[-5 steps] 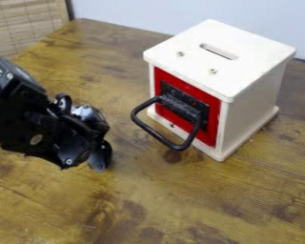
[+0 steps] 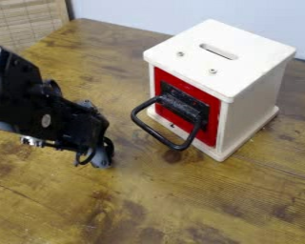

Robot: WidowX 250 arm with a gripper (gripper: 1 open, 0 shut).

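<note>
A white wooden box (image 2: 251, 105) with a slot in its top and a red front panel (image 2: 213, 137) stands right of centre on the table. A black U-shaped handle (image 2: 177, 144) sticks out from a dark plate on that panel. My black gripper (image 2: 98, 152) is at the left, low over the wood, to the left of the handle and apart from it. Whether its fingers are open or shut is hard to make out.
The wooden table (image 2: 152, 210) is clear in front and to the right. A slatted mat (image 2: 18, 21) lies at the back left corner, and a pale wall is behind the box.
My arm and gripper have shifted and turned slightly, with the wrist now a little higher and differently angled. The box and handle are unmoved.
</note>
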